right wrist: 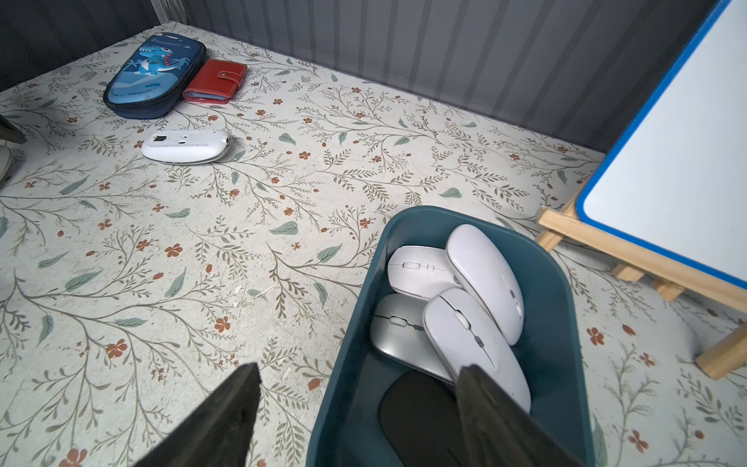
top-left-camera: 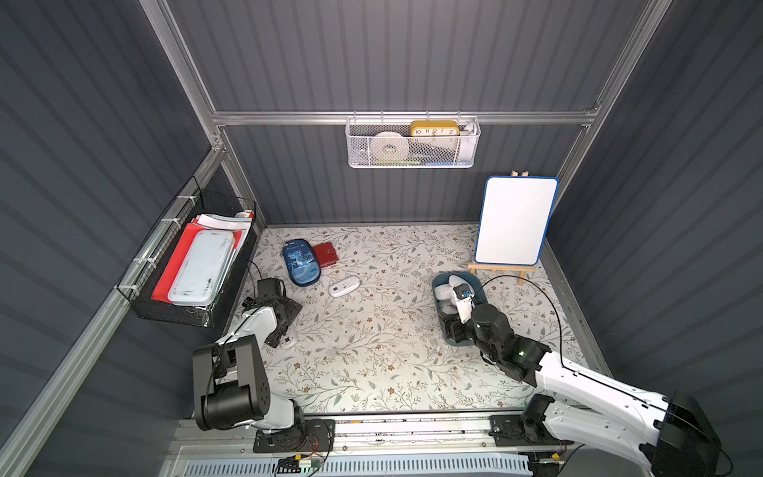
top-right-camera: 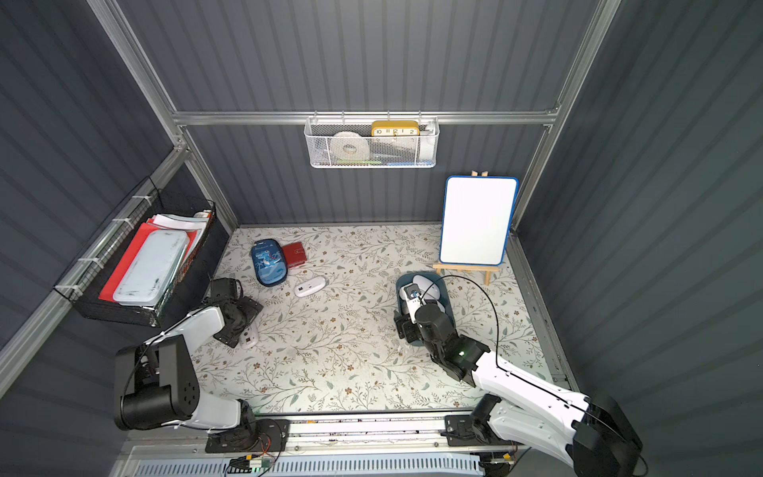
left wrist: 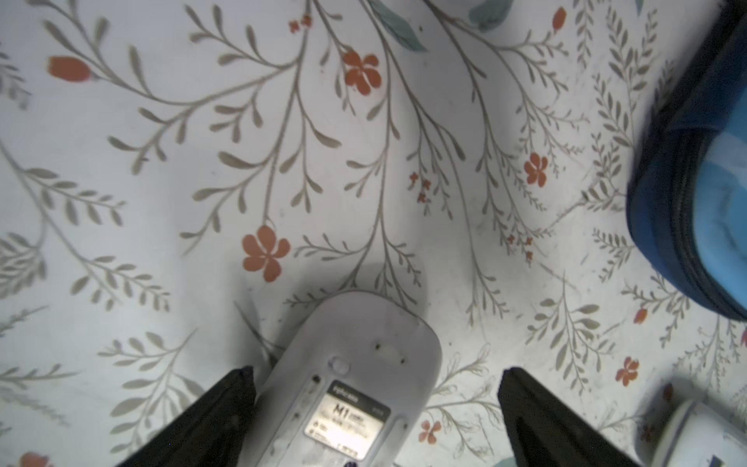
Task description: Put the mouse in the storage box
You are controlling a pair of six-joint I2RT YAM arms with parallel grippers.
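A white mouse (left wrist: 350,366) with an M1 label lies on the patterned table between the open fingers of my left gripper, at the table's left side. A white mouse (top-left-camera: 344,285) lies nearer the middle. The teal storage box (right wrist: 564,334) at the right holds several mice, white, silver and black. My right gripper hangs over the box, open with nothing between its fingers.
A blue pencil case (top-left-camera: 301,262) and red wallet (top-left-camera: 326,254) lie at the back left. A whiteboard (top-left-camera: 515,218) on an easel stands behind the box. A black wire basket (top-left-camera: 171,314) hangs at the left wall; the table's middle is otherwise clear.
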